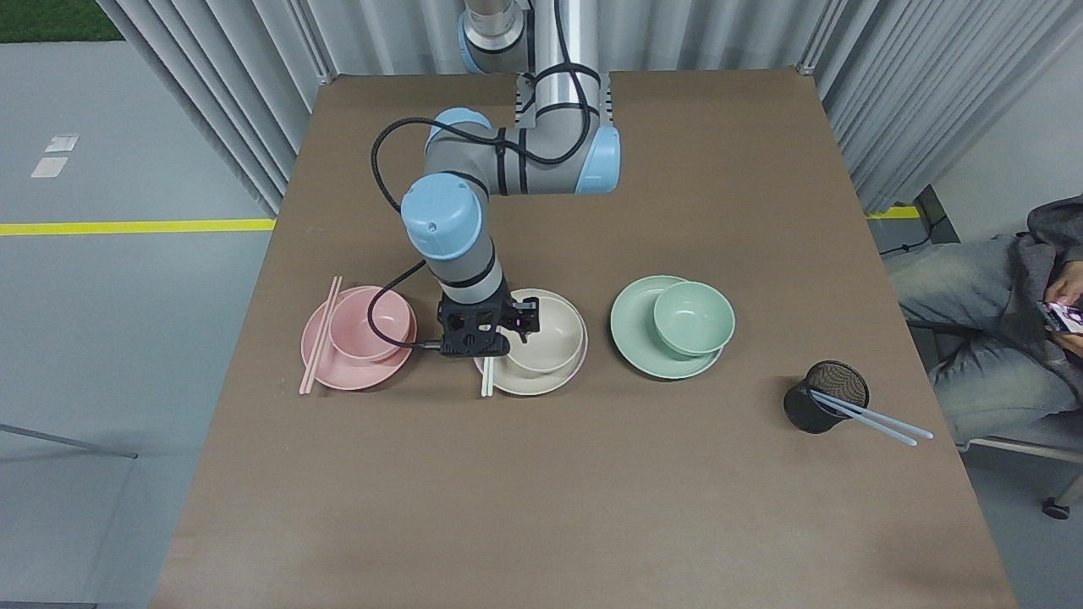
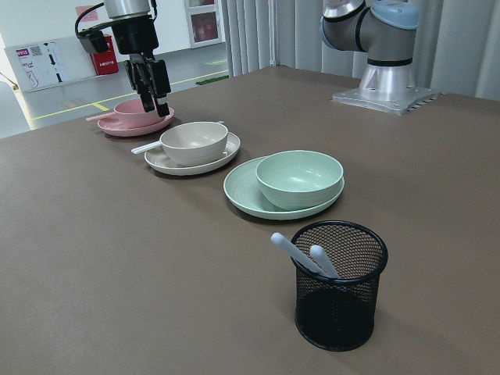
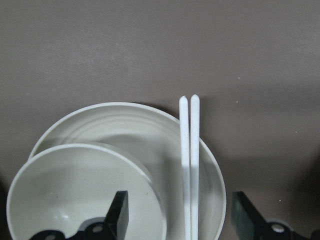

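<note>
My gripper is open, hanging over the cream plate (image 3: pixel 119 122), with the cream bowl (image 3: pixel 65 185) beneath one finger. White chopsticks (image 3: pixel 195 165) lie across the plate, between the fingers as seen from above. A pink bowl (image 2: pixel 130 111) on a pink plate, with pink chopsticks (image 1: pixel 316 341), is at the left. A green bowl (image 1: pixel 693 313) sits on a green plate (image 1: pixel 636 326) to the right.
A black mesh cup (image 2: pixel 334 312) holding two light chopsticks stands at the table's right. The front of the table (image 1: pixel 568 507) is clear. A seated person is beyond the right edge.
</note>
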